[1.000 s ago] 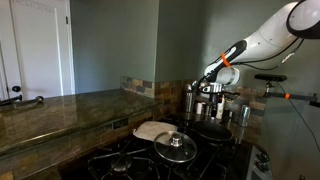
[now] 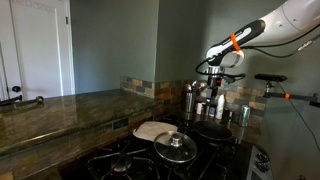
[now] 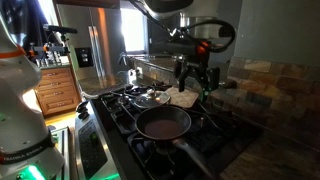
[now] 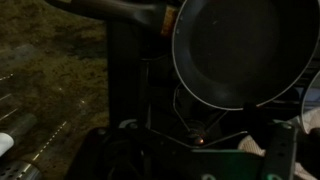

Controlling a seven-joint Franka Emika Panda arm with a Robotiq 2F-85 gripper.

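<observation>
A dark frying pan [image 3: 163, 124] rests on the stove; the wrist view shows its black inside [image 4: 245, 50] and part of its handle [image 4: 135, 10]. A glass-lidded pan [image 2: 175, 148] stands on the burners beside it. My gripper [image 3: 196, 80] hangs above the stovetop, apart from the pan. Its fingers are spread, with nothing held between them. In the wrist view the dark fingers blend into the stove along the bottom edge.
A light cloth [image 2: 155, 130] lies behind the lidded pan. Bottles and canisters [image 2: 220, 108] stand at the back right, near the arm. The long stone counter [image 2: 70, 115] to the left is mostly clear.
The arm's wrist has risen somewhat and shifted slightly to the right in exterior view 1. Pan, lidded pan and cloth have stayed in place.
</observation>
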